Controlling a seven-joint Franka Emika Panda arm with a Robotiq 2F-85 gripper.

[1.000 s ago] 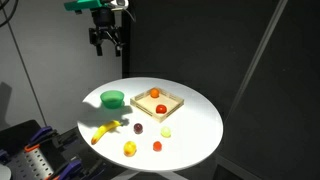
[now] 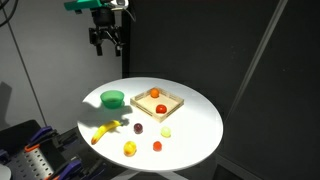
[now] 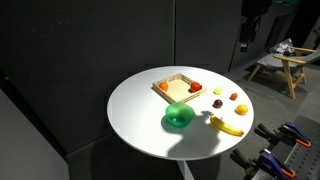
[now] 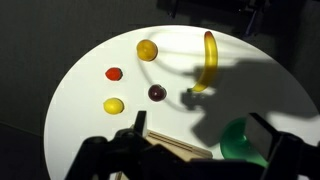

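Observation:
My gripper (image 2: 108,50) hangs high above the left side of the round white table, open with nothing between its fingers. Far below it is a green bowl (image 2: 112,99), which looks empty. A yellow banana (image 3: 226,126) lies near the table edge. The shallow wooden box (image 3: 184,94) holds an orange fruit (image 2: 155,93) and a red tomato-like one (image 2: 161,109). Loose on the table are an orange (image 4: 147,50), a dark purple fruit (image 4: 157,92), a lemon (image 4: 114,105) and a small red fruit (image 4: 114,74). In the wrist view the fingers partly cover the bowl and box.
Bare white tabletop (image 3: 140,110) stretches away from the bowl and box, on the side opposite the banana. The robot's base stands by the banana's side of the table. Dark grey wall panels stand behind.

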